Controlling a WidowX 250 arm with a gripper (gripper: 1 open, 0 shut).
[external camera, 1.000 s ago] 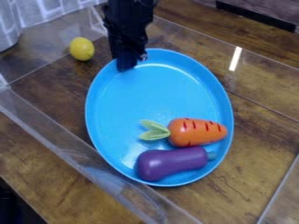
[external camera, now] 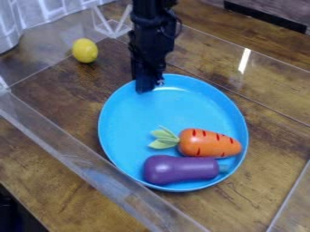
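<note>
My black gripper (external camera: 144,82) reaches down from the top onto the far left rim of a blue plate (external camera: 158,109); its fingertips look shut, though whether the rim is between them is hard to tell. An orange toy carrot (external camera: 212,143) with green leaves lies on the plate's right half, and a purple toy eggplant (external camera: 179,169) lies below it near the near rim.
A yellow lemon-like object (external camera: 85,51) sits on the wooden table at upper left. A grey cloth with white lines hangs in the top left corner. Clear strips border the table left and right.
My gripper has moved down toward me and slightly right, and the plate with the carrot and eggplant has shifted the same way a little.
</note>
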